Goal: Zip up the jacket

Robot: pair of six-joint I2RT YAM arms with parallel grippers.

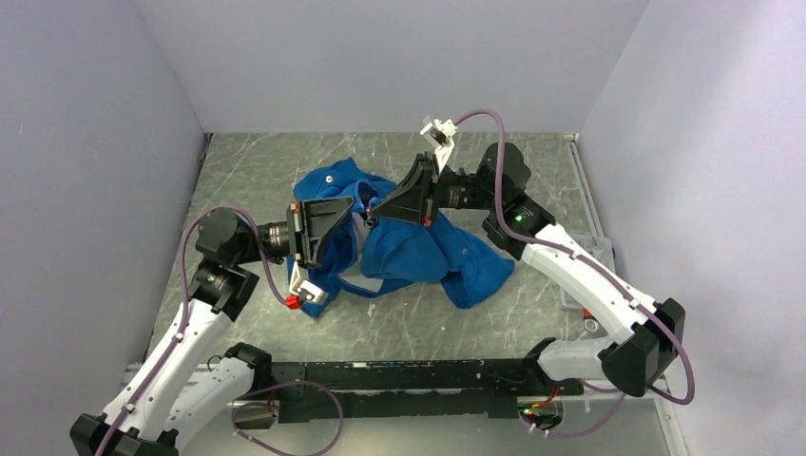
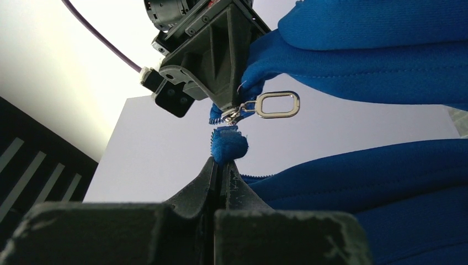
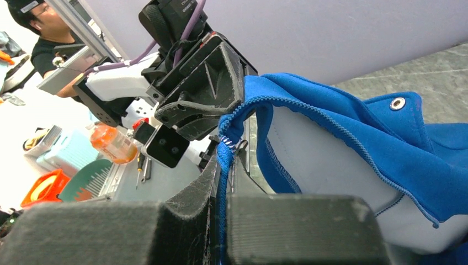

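Observation:
The blue jacket (image 1: pixel 437 266) lies bunched on the table, its front edges lifted between both grippers. In the left wrist view my left gripper is shut on a small blue tab at the zipper's end (image 2: pixel 228 144). Just above it my right gripper is shut on the other edge, where the metal slider and pull (image 2: pixel 276 113) hang by its tips; a small gap separates the slider from the tab. In the right wrist view the right gripper holds blue zipper tape running down between its fingers.
The grey marble table (image 1: pixel 238 161) is bare around the jacket, inside three pale walls. A clear bin (image 1: pixel 599 256) sits at the right edge. Tools, containers and a person show outside in the right wrist view.

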